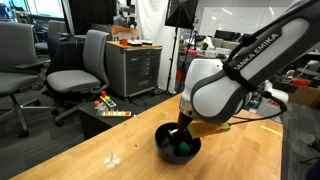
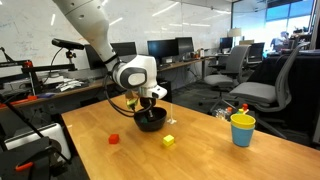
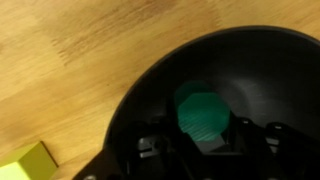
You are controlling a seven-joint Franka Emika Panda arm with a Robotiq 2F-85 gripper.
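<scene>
A black bowl (image 1: pixel 165 148) stands on the wooden table, also seen as the dark bowl (image 2: pixel 153 123) in exterior view 2. Inside it is a green object (image 1: pixel 184 148), rounded from above in the wrist view, where the green thing (image 3: pixel 203 112) sits between the dark fingers. My gripper reaches down into the bowl, shut on the green object. Dark shadow hides whether the object touches the bowl's floor.
On the table near the bowl lie a yellow block (image 2: pixel 168 141) and a red block (image 2: pixel 115 140). Stacked cups, blue and yellow (image 2: pixel 242 132), stand to the right in exterior view 2. A small white item (image 1: pixel 112 160) lies left of the bowl in exterior view 1.
</scene>
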